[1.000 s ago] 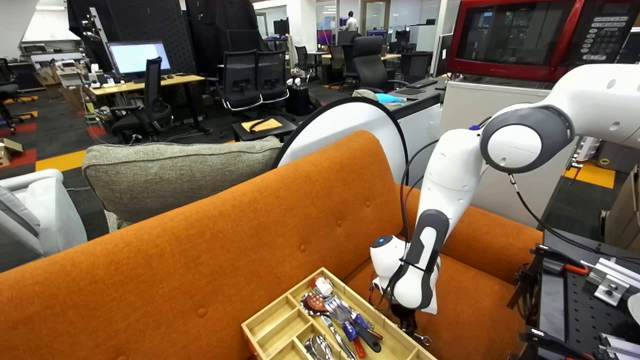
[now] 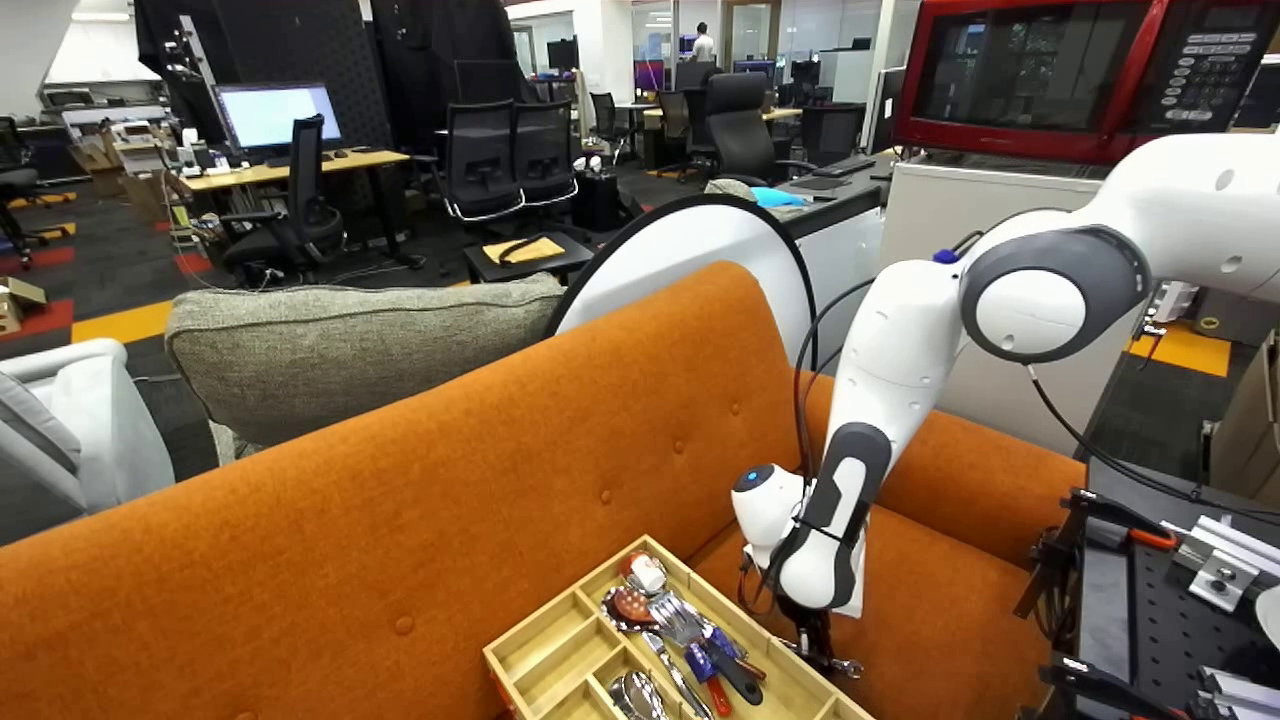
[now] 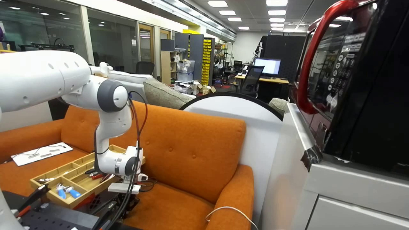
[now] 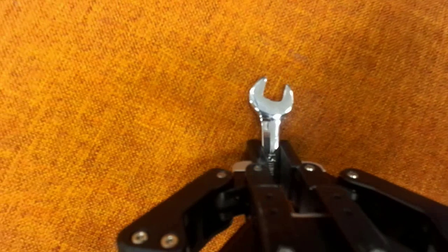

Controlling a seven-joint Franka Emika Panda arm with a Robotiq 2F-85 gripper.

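Note:
A shiny open-end wrench (image 4: 271,107) points away from my gripper in the wrist view, over orange cloth. Its shaft runs back between the two black fingers, which stand close on either side. Whether they press on it cannot be told, and the wrench's rear part is hidden there. In the first exterior view, the wrench head (image 2: 849,667) shows beside my gripper (image 2: 816,642), low over the sofa seat and just right of the wooden tray.
The divided wooden tray (image 2: 536,638) holds a spatula (image 2: 723,664) and other utensils. Behind it rises the orange sofa back (image 2: 504,480). A black work surface (image 2: 1200,624) with clamps stands at right. Open seat (image 2: 948,600) lies between.
The arm's lower part has shifted slightly left. The wrench head has moved a little up in the first exterior view and sits further from the tray edge.

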